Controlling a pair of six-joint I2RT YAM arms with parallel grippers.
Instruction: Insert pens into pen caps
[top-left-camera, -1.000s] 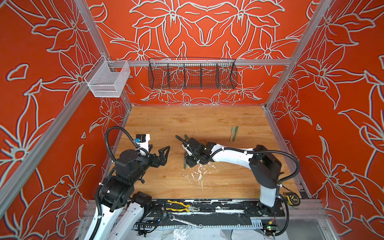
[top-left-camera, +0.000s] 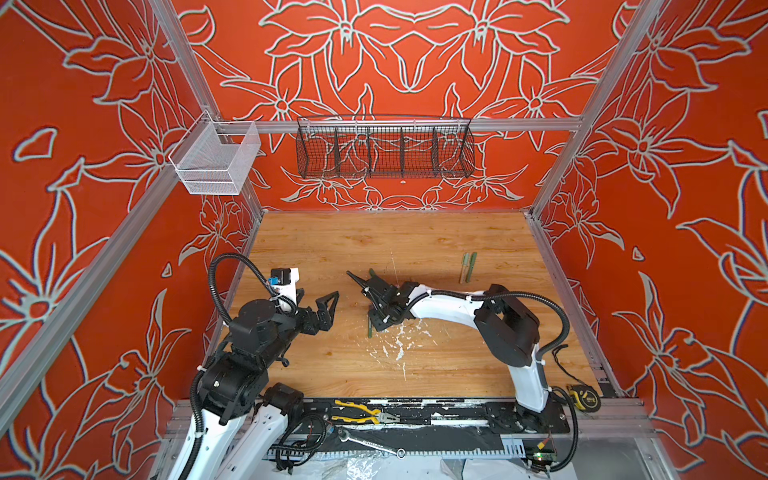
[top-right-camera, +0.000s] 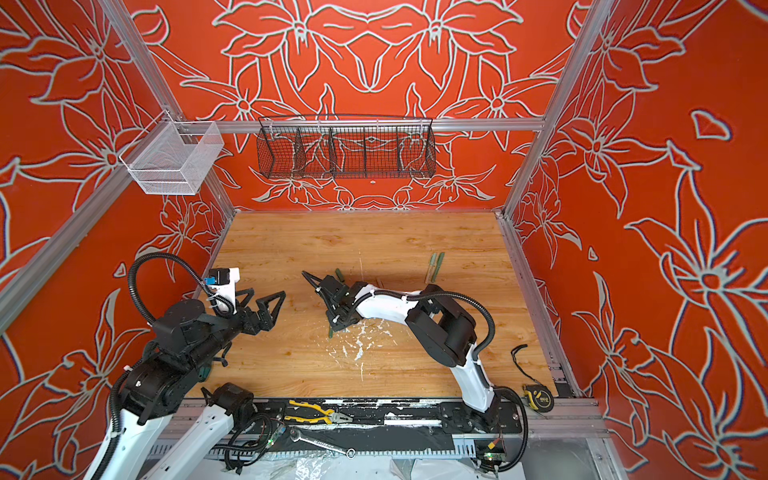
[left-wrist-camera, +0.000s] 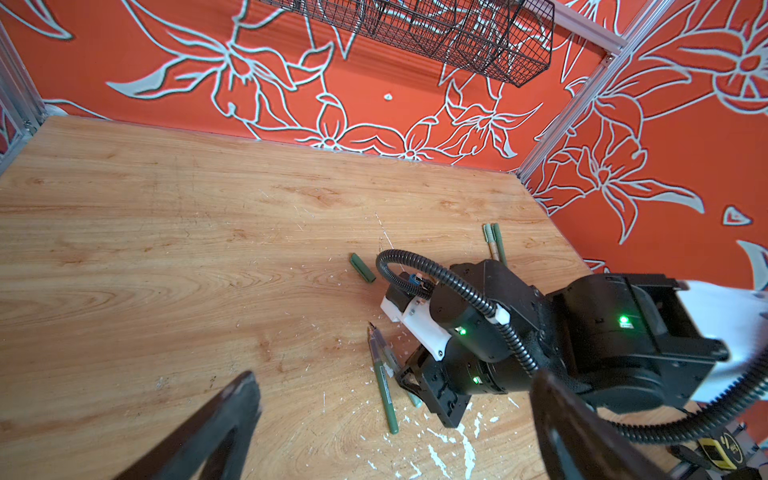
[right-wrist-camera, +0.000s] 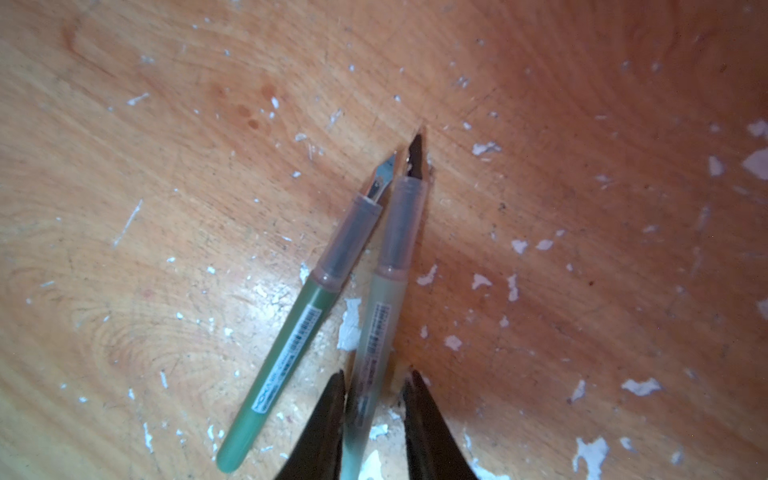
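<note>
Two uncapped pens lie side by side on the table: a green pen (right-wrist-camera: 280, 360) and a paler grey-green pen (right-wrist-camera: 376, 336), nibs bare. My right gripper is shut on the paler pen's barrel, low over the wood. From the left wrist view, the green pen (left-wrist-camera: 382, 388) rests left of my right arm, with the paler pen (left-wrist-camera: 387, 349) partly hidden under that gripper. A loose green cap (left-wrist-camera: 361, 267) lies farther back. To the left, my left gripper (top-left-camera: 320, 299) stands open above the table, its fingers (left-wrist-camera: 216, 424) wide apart and empty.
Two more pen-like green items (left-wrist-camera: 490, 240) lie side by side at the back right. A black wire basket (top-left-camera: 385, 152) and a white basket (top-left-camera: 216, 166) hang above. A tape measure (top-left-camera: 585, 397) sits at the right front corner. The back left of the table is clear.
My right arm has shifted slightly left over the pens. The left arm and the items at the back right have stayed in place.
</note>
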